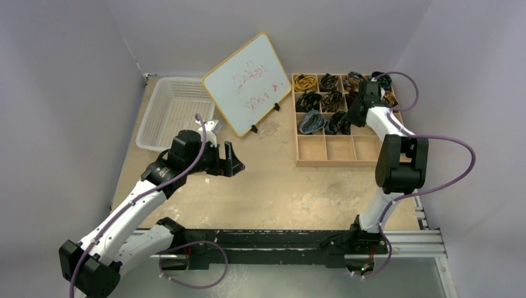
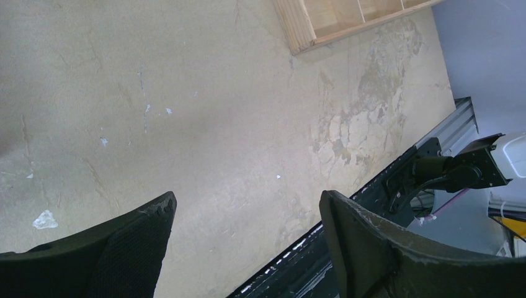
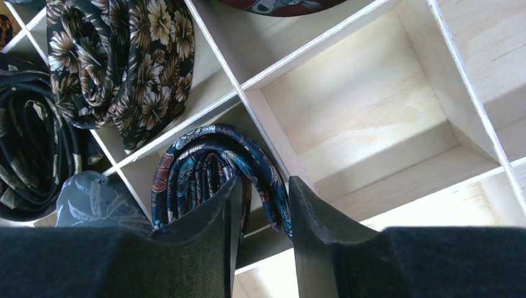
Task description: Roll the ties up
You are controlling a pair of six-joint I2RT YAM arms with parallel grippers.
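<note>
Rolled ties fill the back rows of a wooden divided box [image 1: 338, 164] at the far right. In the right wrist view a dark blue patterned tie [image 3: 214, 133] lies coiled in one compartment. My right gripper stands part open over it, with the coil's right-hand strands between its fingers; I cannot tell whether they touch. Beside it lie a floral tie [image 3: 155, 68], a black tie [image 3: 37, 139] and a grey-blue tie [image 3: 96, 198]. My left gripper [image 1: 234, 156] hangs open and empty over the bare table, left of the box.
An empty white basket [image 1: 141, 124] stands at the back left. A whiteboard [image 1: 248, 84] with red writing leans between it and the box. The box's front row [image 1: 339, 148] is empty. The table's middle is clear.
</note>
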